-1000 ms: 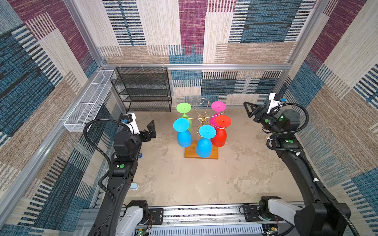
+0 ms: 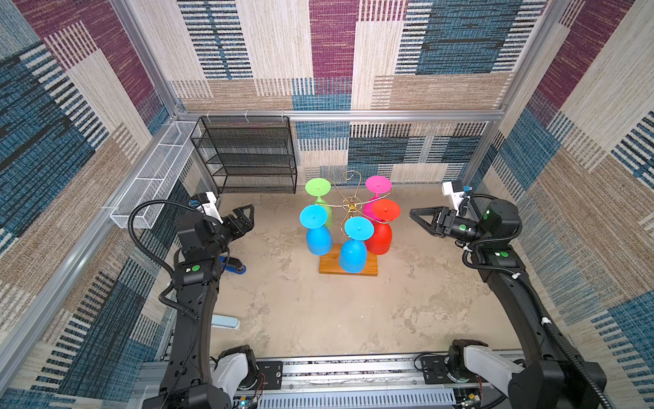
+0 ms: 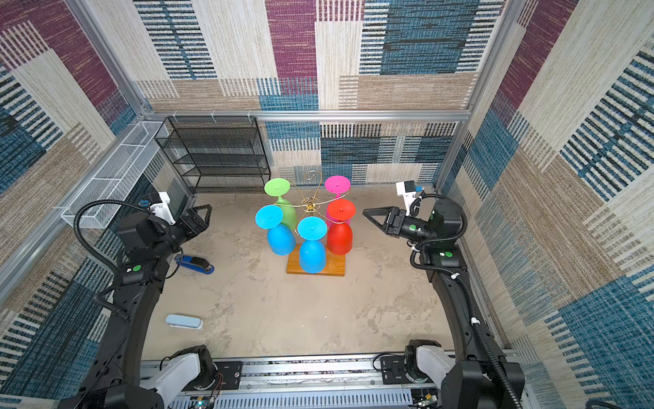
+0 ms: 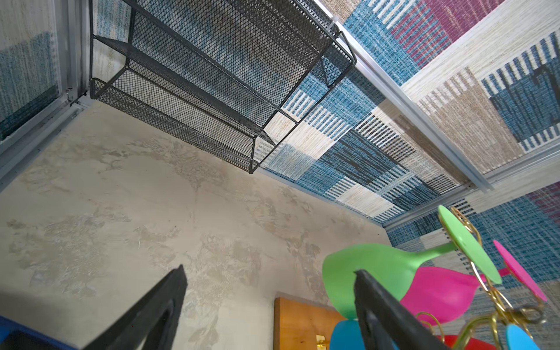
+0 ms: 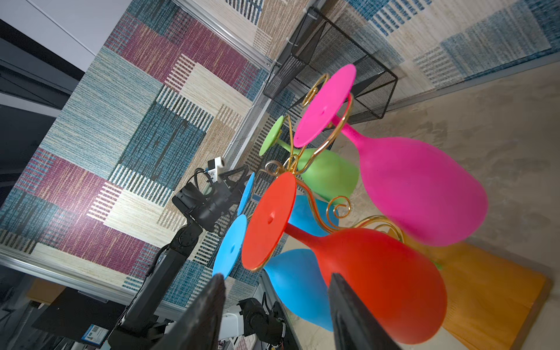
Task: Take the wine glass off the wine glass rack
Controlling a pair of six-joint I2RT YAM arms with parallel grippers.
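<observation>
A gold rack (image 2: 351, 206) on a wooden base (image 2: 347, 269) holds upside-down wine glasses: green (image 4: 367, 274), pink (image 5: 423, 189), red (image 5: 373, 280) and blue ones (image 2: 353, 255). My right gripper (image 2: 415, 219) stands open to the right of the red and pink glasses, apart from them; in the right wrist view its fingertips are just short of the red glass. My left gripper (image 2: 248, 214) is open, left of the rack, with nothing between its fingers.
A black wire shelf (image 2: 244, 188) stands at the back left, a white wire basket (image 2: 129, 216) on the left wall. Two small blue items (image 3: 194, 266) lie at the left. The front of the floor is clear.
My right gripper has moved lower and leftward toward the rack. My left arm swung back to the left from a second ago and has shifted little since. The glasses stay put.
</observation>
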